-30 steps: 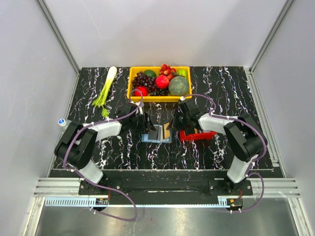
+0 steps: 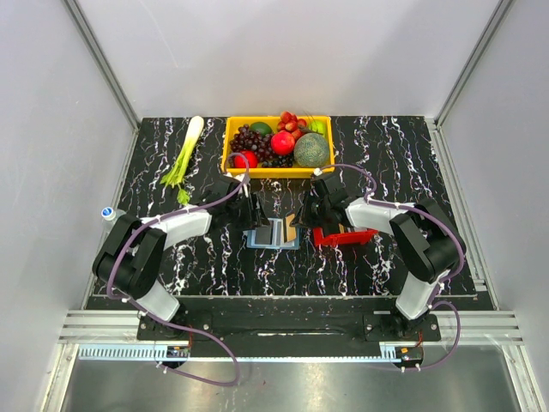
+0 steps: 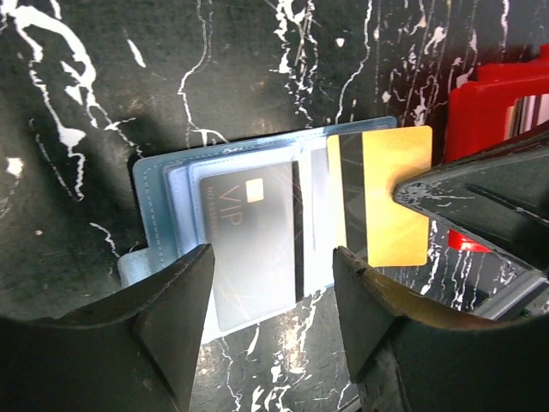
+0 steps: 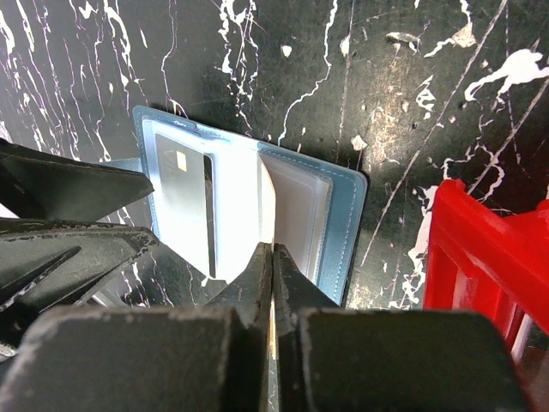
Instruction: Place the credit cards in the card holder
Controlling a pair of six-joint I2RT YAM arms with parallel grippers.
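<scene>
The blue card holder lies open on the dark marbled table, its clear sleeves facing up. A grey VIP card lies flat over the left page, apparently within the clear sleeve. Over that card my left gripper stands open, with nothing between its fingers. A gold card with a black stripe stands on edge over the holder's right part. My right gripper is shut on this thin card, which shows nearly edge-on in the right wrist view. How far its lower edge reaches into a sleeve is hidden.
Right of the holder sits a red rack with several cards in it, partly under the right arm. A yellow fruit crate stands behind, with a leek at back left. The table in front is clear.
My left gripper was further right over the holder about a second ago. The grey card lies slightly further left than a second ago. The right arm holds still.
</scene>
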